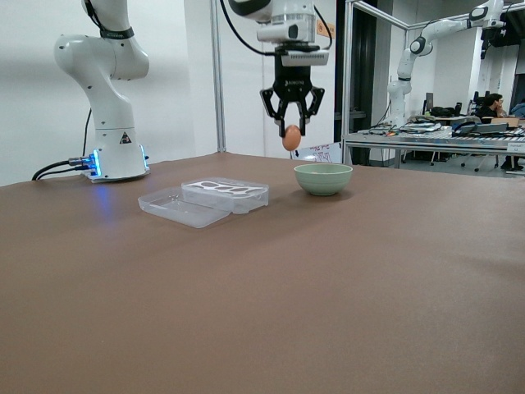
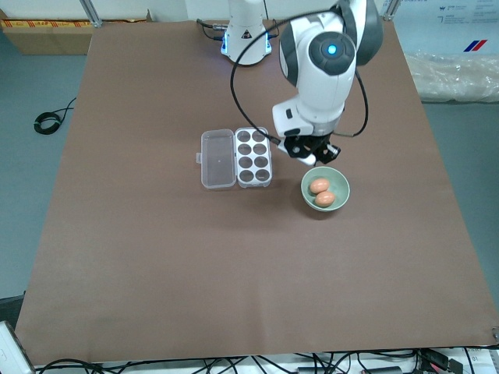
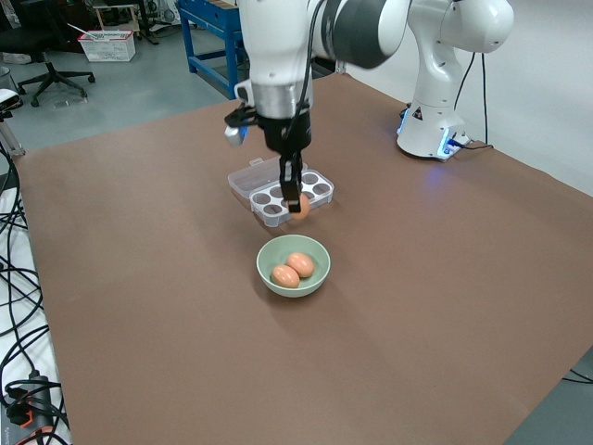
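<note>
My gripper is shut on a brown egg, held in the air just above and left of a pale green bowl in the top view; in the right view it hangs behind the bowl. The bowl holds two brown eggs. A clear plastic egg case stands open, its lid lying flat to the left of the white insert tray in the left view. The tray's round slots look empty where visible.
My own white arm stands on the brown table behind the case, with cables at its base. The front and sides of the table are clear. Cables lie beyond one edge.
</note>
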